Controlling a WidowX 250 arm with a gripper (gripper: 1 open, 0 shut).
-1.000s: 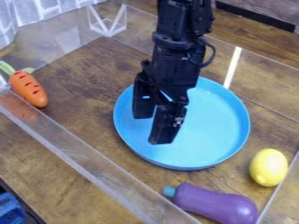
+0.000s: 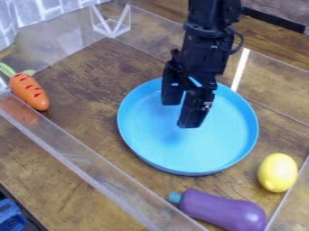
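My black gripper [image 2: 186,99] hangs over the blue plate [image 2: 182,144], its fingers open with nothing seen between them. A toy carrot [image 2: 31,90] lies at the left edge, a yellow lemon [image 2: 276,172] sits to the right of the plate, and a purple eggplant [image 2: 223,210] lies below it at the front. The plate's bare surface shows around the gripper; its back part is partly hidden by the arm.
A clear plastic wall [image 2: 97,166] runs along the front left. A blue object [image 2: 7,217] sits in the lower left corner. The wooden surface [image 2: 97,86] left of the plate is bare except for the toy carrot.
The gripper has moved up in the view and slightly to the right, toward the back of the plate. The toys and plate have not moved.
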